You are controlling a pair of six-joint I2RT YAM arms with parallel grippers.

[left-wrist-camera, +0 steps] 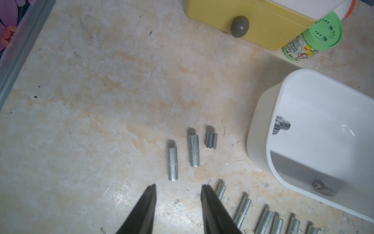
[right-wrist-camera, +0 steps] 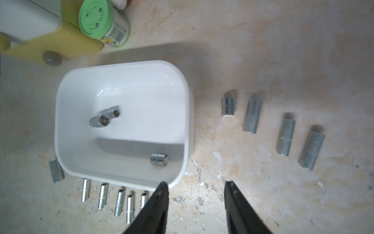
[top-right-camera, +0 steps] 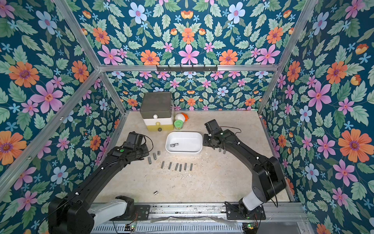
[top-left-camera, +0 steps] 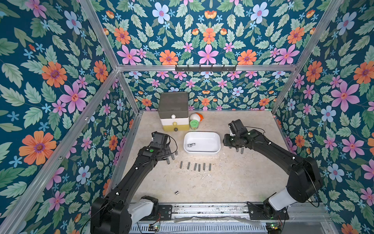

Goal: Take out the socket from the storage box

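The white storage box point(top-left-camera: 206, 142) sits mid-table, with two chrome sockets point(right-wrist-camera: 99, 120) near its left side and another socket point(right-wrist-camera: 159, 159) in its lower right corner in the right wrist view. My left gripper hangs open over the table left of the box, above loose metal sockets point(left-wrist-camera: 194, 150). My right gripper is open just right of the box, near its rim, nothing between its fingers. More sockets point(right-wrist-camera: 286, 136) lie on the table on both sides and in a row before the box.
A drawer unit point(top-left-camera: 173, 105) stands at the back left, with a green-lidded canister point(top-right-camera: 178, 124) and a white-and-orange object point(top-right-camera: 183, 116) beside it. A small piece point(top-right-camera: 155, 192) lies near the front edge. The back right and front of the table are mostly clear.
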